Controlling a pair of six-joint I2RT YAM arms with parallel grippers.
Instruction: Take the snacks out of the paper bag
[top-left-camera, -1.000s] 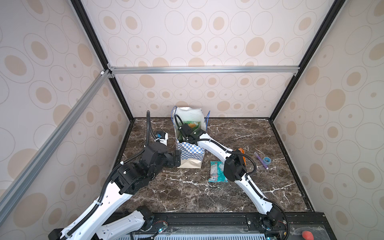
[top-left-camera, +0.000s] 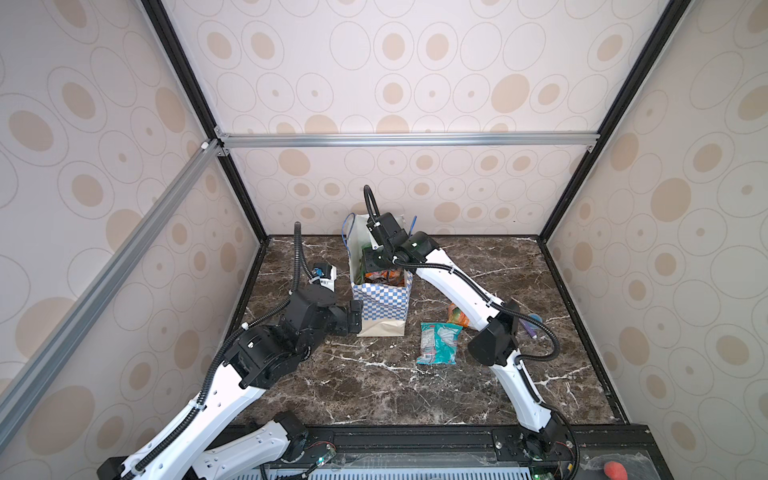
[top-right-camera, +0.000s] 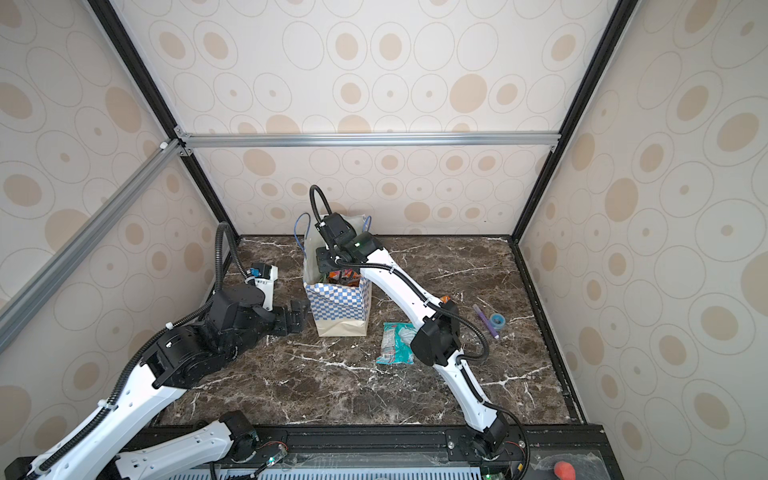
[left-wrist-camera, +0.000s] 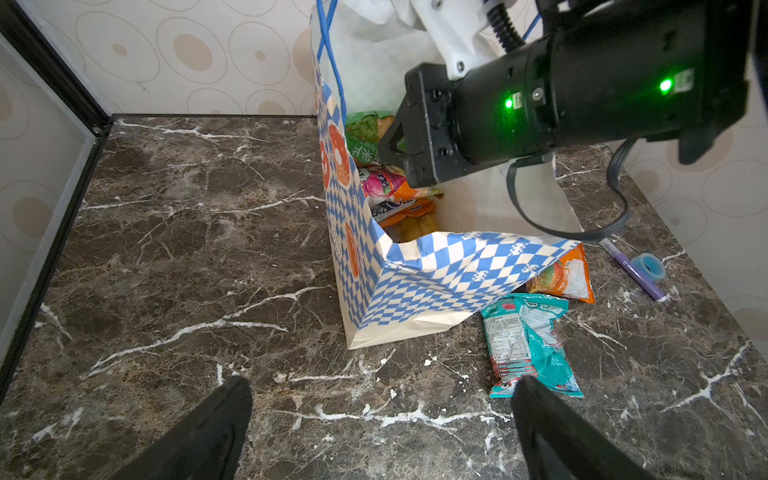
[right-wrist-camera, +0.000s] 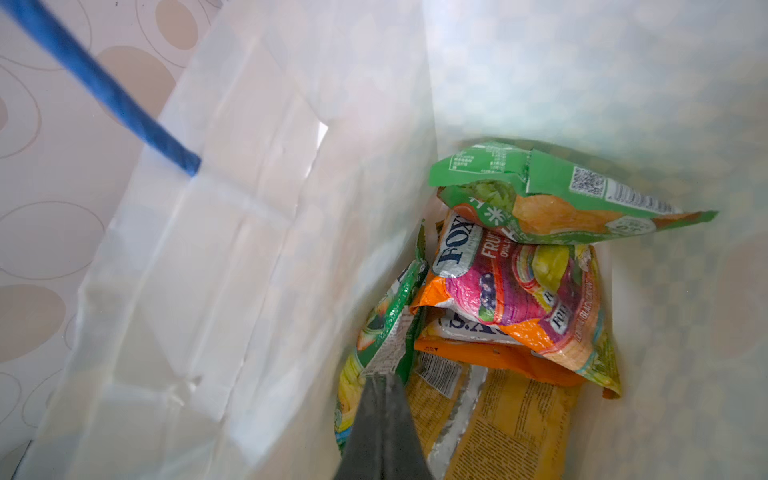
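Note:
A blue-and-white checkered paper bag (top-left-camera: 380, 304) stands open toward the back of the table. Inside lie a green packet (right-wrist-camera: 528, 192), a purple-orange Fox's packet (right-wrist-camera: 520, 284), a brown-gold packet (right-wrist-camera: 512, 424) and another green packet (right-wrist-camera: 384, 336) against the side wall. My right gripper reaches into the bag's mouth, shut, with nothing showing between its fingers; its tips overlap the left green and gold packets in view, contact unclear. To the left of the bag, my left gripper (top-left-camera: 354, 317) is open and empty.
Outside the bag, a teal packet (left-wrist-camera: 528, 344) and an orange packet (left-wrist-camera: 564, 276) lie on the table to its right. Beyond them are a purple pen (left-wrist-camera: 632, 270) and a blue tape roll (left-wrist-camera: 648, 266). Bare marble surrounds the bag's front and left.
My right gripper has shifted up and slightly right at the bag's mouth, its arm swinging right over the orange packet and pen. Orange packaging now shows inside. The left arm is still.

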